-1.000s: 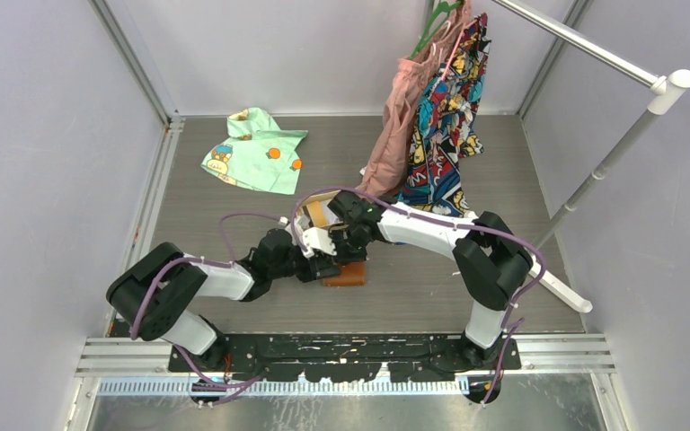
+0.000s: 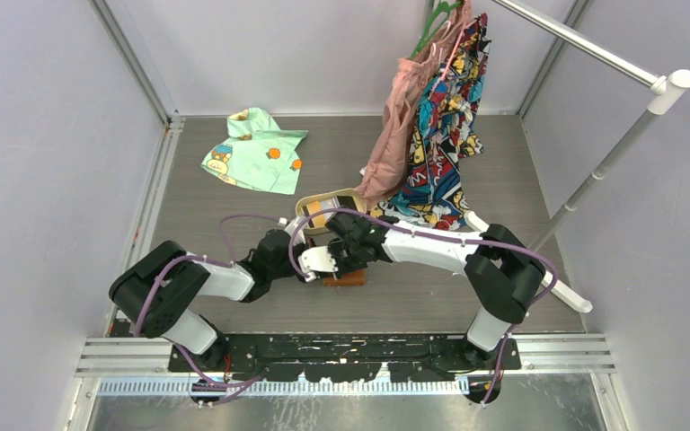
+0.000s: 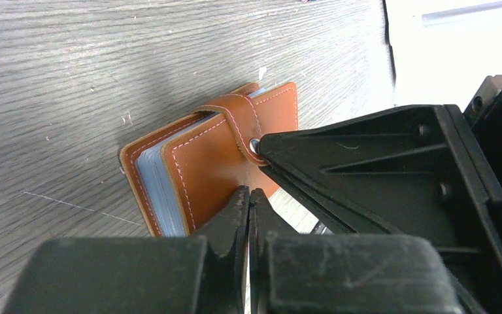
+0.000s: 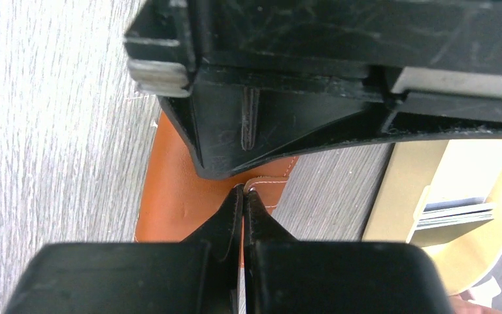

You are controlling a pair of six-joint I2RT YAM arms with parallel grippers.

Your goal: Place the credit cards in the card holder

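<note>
The brown leather card holder (image 3: pixel 209 176) stands on the floor with a bundle of pale, clear sleeves (image 3: pixel 157 186) between its covers. Its strap (image 3: pixel 238 121) loops over the top and down the front face, where a metal snap (image 3: pixel 255 145) shows. My right gripper is shut at the strap's end, which shows pinched at its tips. Against the front cover, just below the strap, my left gripper is shut with nothing visible between its fingers. From above, the arms cover part of the holder. No loose card can be made out in the holder.
Right behind the arms lies a beige tray (image 2: pixel 328 195) with items in it, close to the right gripper. Hanging clothes (image 2: pixel 404 126) fall beside it. A green cloth (image 2: pixel 256 153) lies at the back left. The front floor is clear.
My right gripper has moved toward the front over the holder, and its arm has shifted slightly forward. The left arm has hardly moved, and the holder stays in about the same spot.
</note>
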